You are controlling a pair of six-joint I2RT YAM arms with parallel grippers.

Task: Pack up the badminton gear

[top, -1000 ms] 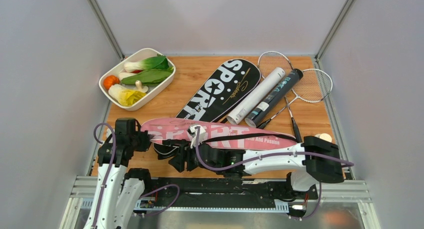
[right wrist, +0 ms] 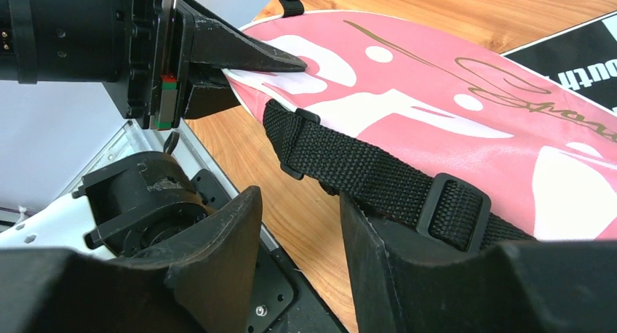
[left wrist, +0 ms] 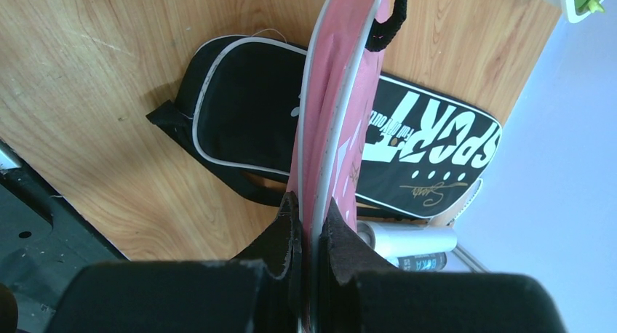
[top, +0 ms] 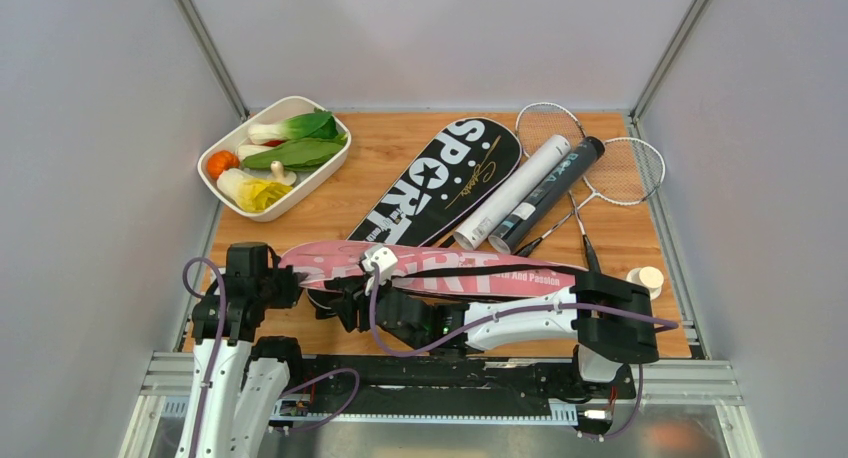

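Observation:
A pink racket bag (top: 460, 259) lies across the front of the table, over part of a black racket bag (top: 440, 178). My left gripper is shut on the pink bag's edge at its left end. Beside that end, my right gripper stands part open just short of the bag's black strap (right wrist: 349, 162), with nothing seen between its fingers. Two shuttlecock tubes, white (top: 510, 193) and dark (top: 547, 195), lie at the right with two rackets (top: 630, 168) by them.
A white basket of vegetables (top: 330, 173) sits at the back left. A small white cylinder (top: 647, 278) stands at the right front. Some bare table shows between basket and black bag.
Over the last second my right arm has shifted a little to the left, toward the bag's left end. My left gripper stays on the pink bag, barely moved.

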